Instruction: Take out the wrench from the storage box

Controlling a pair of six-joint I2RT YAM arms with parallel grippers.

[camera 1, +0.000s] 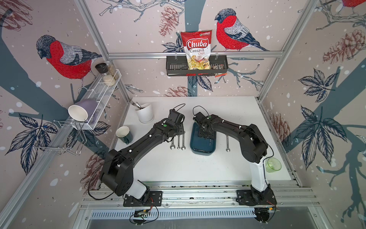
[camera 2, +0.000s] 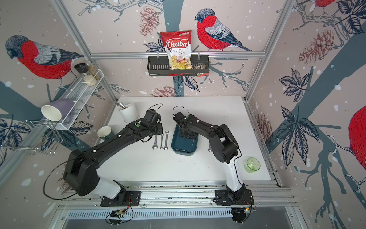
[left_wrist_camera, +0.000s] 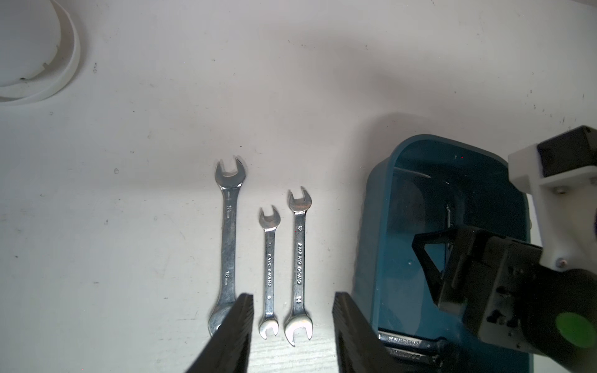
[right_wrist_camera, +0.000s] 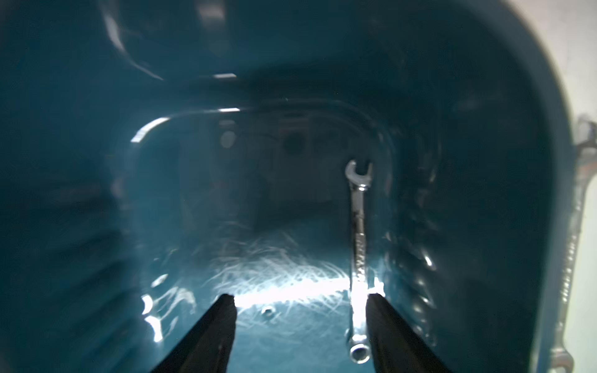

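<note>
The teal storage box (camera 1: 202,148) sits mid-table. In the right wrist view a small silver wrench (right_wrist_camera: 358,236) lies along the right side of its floor. My right gripper is down over the box, fingertips parted either side of the view's bottom, the wrench seen between them, just left of the right fingertip. My left gripper stands open above three wrenches (left_wrist_camera: 229,242) lying on the table left of the box. Another wrench part shows at the box's near end in the left wrist view.
A single wrench (camera 1: 227,143) lies right of the box. A white holder (camera 1: 144,113) and a mug (camera 1: 124,134) stand at the left, a green glass (camera 1: 273,164) at the right front. A shelf with a chips bag (camera 1: 196,49) hangs at the back.
</note>
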